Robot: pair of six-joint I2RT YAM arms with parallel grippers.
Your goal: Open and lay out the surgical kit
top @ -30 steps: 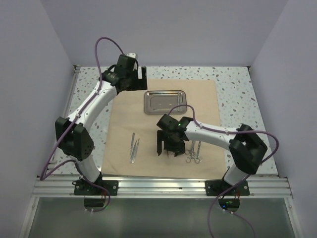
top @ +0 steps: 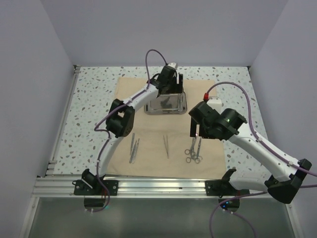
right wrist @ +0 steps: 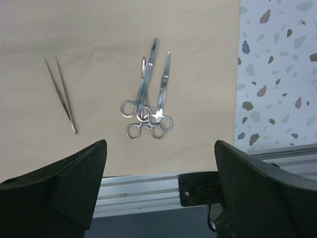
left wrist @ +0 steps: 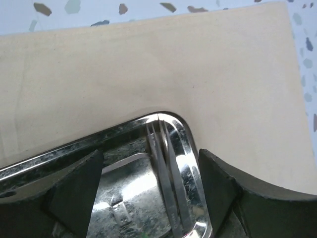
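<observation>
The steel tray (top: 147, 110) lies at the back of the beige cloth, with two slim instruments (left wrist: 165, 178) along its right end. My left gripper (top: 174, 82) hangs over that end, fingers apart and empty. My right gripper (top: 197, 130) stands open above several scissors-like instruments (right wrist: 162, 89) at the front right. A pair of tweezers (right wrist: 70, 109) lies left of them. More slim instruments (top: 134, 151) lie at the front left of the cloth.
The speckled tabletop (top: 84, 114) borders the cloth. A metal rail (top: 148, 183) runs along the front edge. The middle of the cloth is clear.
My left gripper has moved right over the tray's right end. My right gripper has moved from the front middle to the right, above the scissors.
</observation>
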